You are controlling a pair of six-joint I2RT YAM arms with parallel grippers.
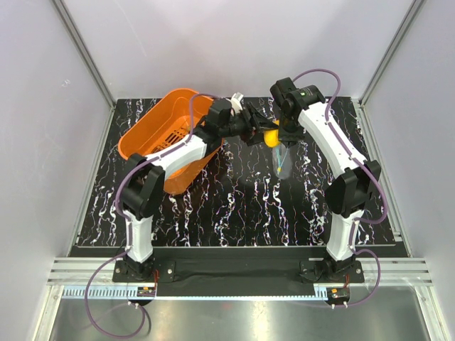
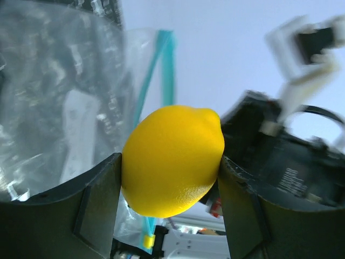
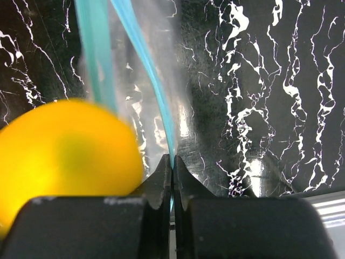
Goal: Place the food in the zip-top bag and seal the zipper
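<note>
A yellow, lemon-like food item (image 2: 172, 156) sits between the fingers of my left gripper, at the mouth of the clear zip bag (image 2: 43, 97). In the top view this yellow food (image 1: 271, 138) is high on the bag, beside my right gripper (image 1: 284, 138). My right gripper is shut on the bag's blue zipper edge (image 3: 148, 67), with the bag hanging from it. The yellow food fills the lower left of the right wrist view.
An orange basket (image 1: 134, 135) stands at the left, partly under the left arm. The dark marble-patterned mat (image 1: 234, 213) is clear in front of the bag.
</note>
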